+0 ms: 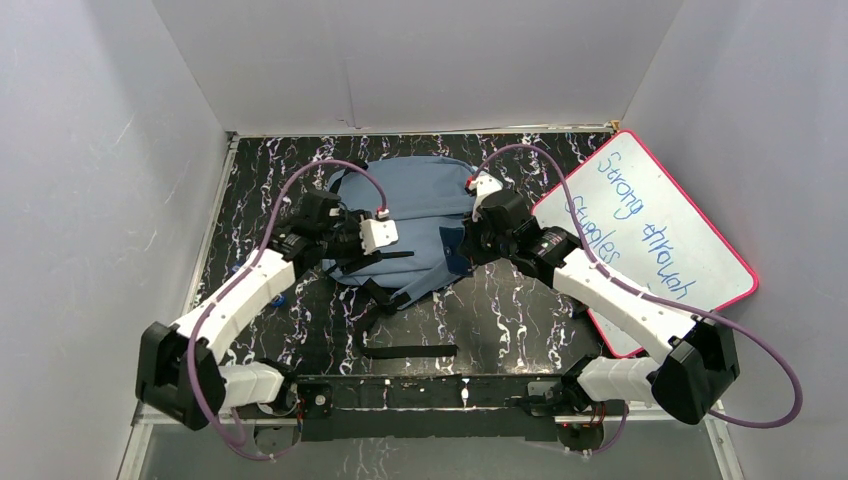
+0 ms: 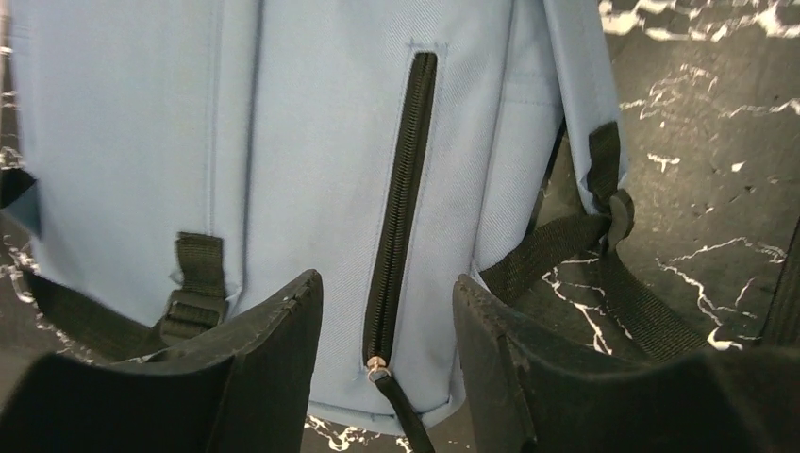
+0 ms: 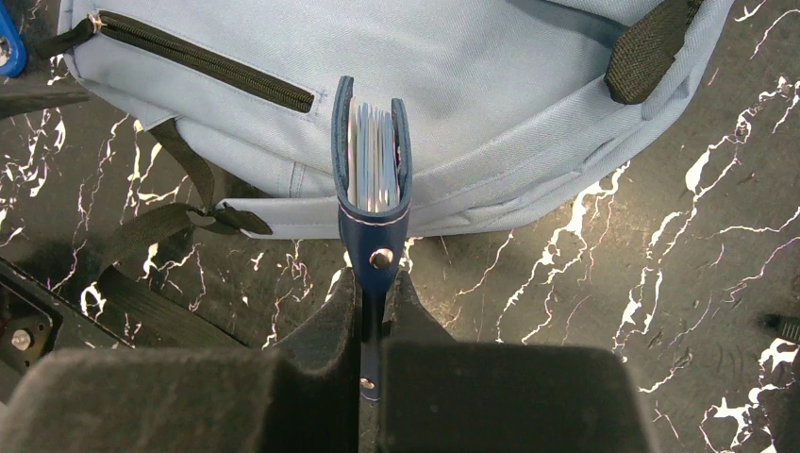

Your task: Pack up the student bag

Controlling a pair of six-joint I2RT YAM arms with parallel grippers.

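Note:
The blue-grey bag [image 1: 420, 205] lies on the dark marbled table, its straps trailing to the front. Its black zipper [image 2: 401, 203] runs closed along the front pocket in the left wrist view. Above the bag's left part, my left gripper has its fingers apart with nothing between them. My right gripper is shut on a dark blue wallet-like holder [image 3: 375, 231], a stack of cards or pages showing in its open end. From above, that holder [image 1: 455, 250] hangs over the bag's right side.
A whiteboard [image 1: 640, 230] with a red edge and blue writing leans at the right. Partly behind the left arm lies a small blue item [image 1: 278, 300]. The table [image 1: 500, 320] in front of the bag is mostly clear except for black straps [image 1: 410, 352].

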